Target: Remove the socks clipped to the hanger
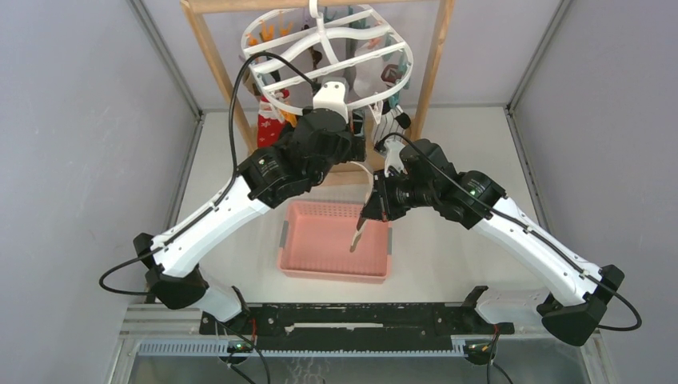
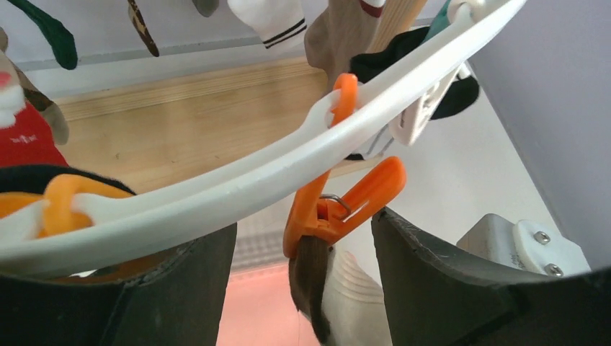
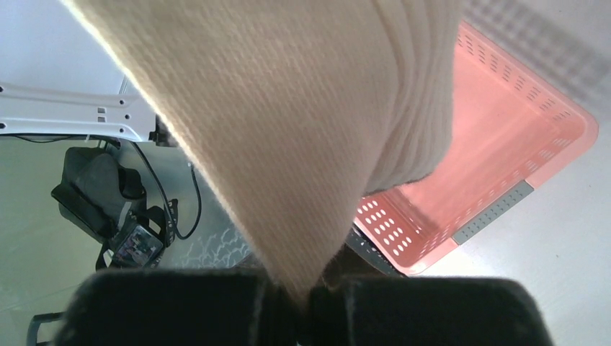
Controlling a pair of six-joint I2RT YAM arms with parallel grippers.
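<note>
A white round hanger (image 1: 330, 34) holds several clipped socks below the wooden frame. In the left wrist view, an orange clip (image 2: 306, 216) on the hanger's rim has a beige and dark sock (image 2: 353, 295) hanging directly beneath it. My left gripper is part open, its fingers (image 2: 412, 263) on either side of that clip; the right-hand one is close to the clip's lever, contact unclear. Lower down, my right gripper (image 1: 371, 210) is shut on a beige sock (image 3: 288, 108), which fills much of its view. Whether the clip still grips the sock is hard to tell.
A pink basket (image 1: 332, 274) stands on the white floor below both grippers. Other socks hang close by, including a red one (image 1: 269, 124) and a striped one (image 1: 391, 122). Wooden posts (image 1: 432, 64) flank the hanger.
</note>
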